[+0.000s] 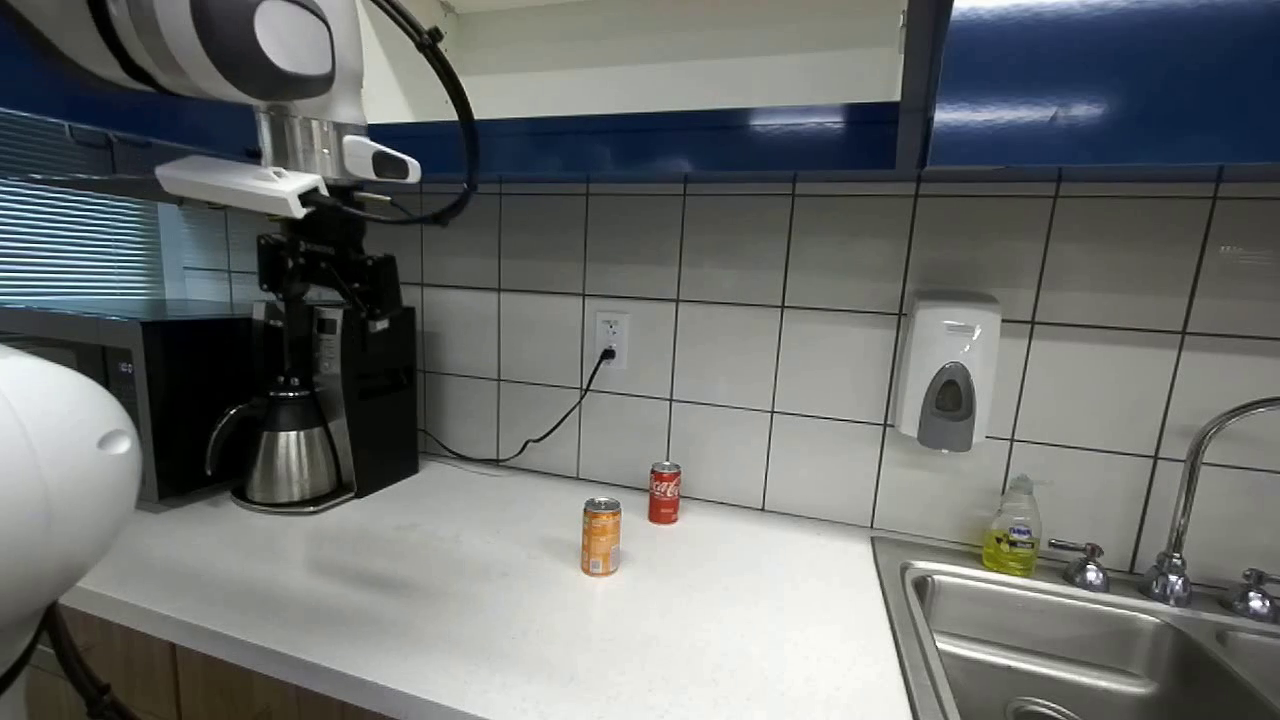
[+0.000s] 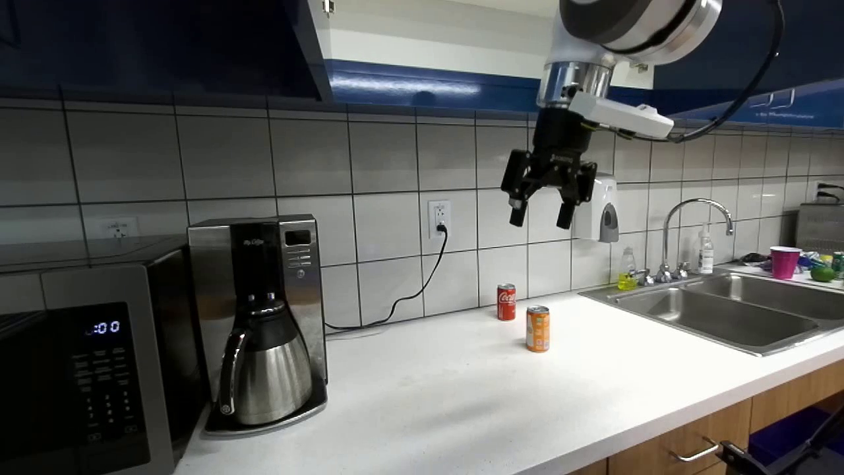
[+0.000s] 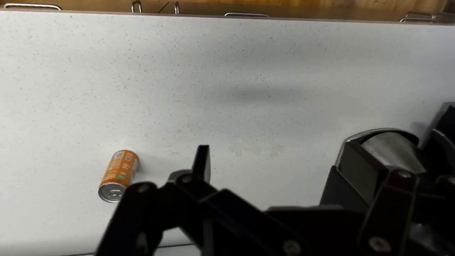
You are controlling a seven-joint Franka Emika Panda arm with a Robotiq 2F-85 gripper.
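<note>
My gripper (image 2: 542, 215) hangs open above the counter, its two fingers apart with nothing between them. An orange can (image 2: 538, 329) stands upright on the countertop, well below the gripper. Behind it, closer to the tiled wall, a red Coca-Cola can (image 2: 506, 302) also stands upright. In the wrist view the orange can (image 3: 119, 172) shows at lower left, clear of the dark finger (image 3: 201, 164); the red can is not visible there.
A coffee maker (image 2: 310, 316) with a steel carafe (image 2: 273, 379) stands beside a microwave (image 2: 103, 396). An open cabinet (image 1: 672, 60) is overhead. The sink (image 1: 1080, 636) and a soap bottle (image 1: 1014, 529) lie right. Bare countertop (image 1: 396, 576) spreads between the coffee maker and cans.
</note>
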